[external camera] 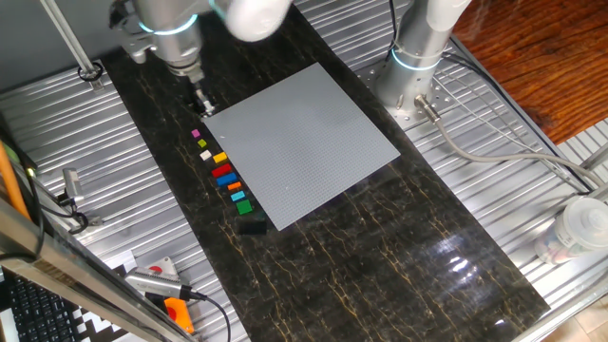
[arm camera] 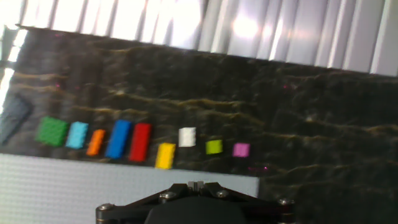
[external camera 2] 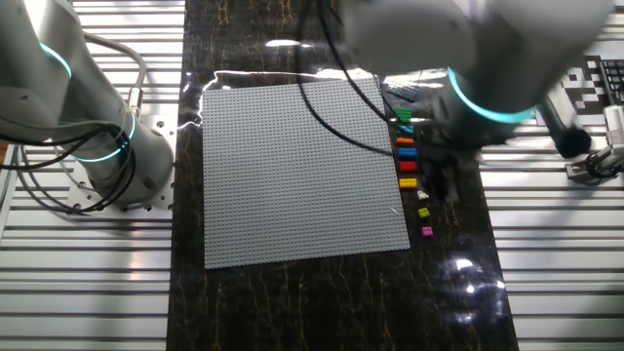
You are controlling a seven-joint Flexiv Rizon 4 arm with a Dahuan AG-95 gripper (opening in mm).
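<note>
In the wrist view my gripper is shut, its fingertips together and nothing showing between them. From exterior view 1, the gripper [external camera: 206, 111] hangs above the far-left corner of the grey baseplate [external camera: 304, 142], close to the pink brick [external camera: 196, 133]. A loose row of bricks lies on the dark tabletop along the plate's edge: lime [arm camera: 214, 147], white [arm camera: 187, 137], yellow [arm camera: 165, 155], red [arm camera: 140, 142], blue [arm camera: 118, 139], orange [arm camera: 96, 142], light blue [arm camera: 77, 135] and green [arm camera: 52, 131]. No bricks show on the plate. The gripper is blurred in exterior view 2.
A dark piece [external camera: 252, 228] lies past the green brick. The robot's base [external camera: 404, 85] stands beyond the plate's opposite side. A metal post [external camera: 85, 256] and a clear tub [external camera: 575, 228] are off the marble board, whose lower part is clear.
</note>
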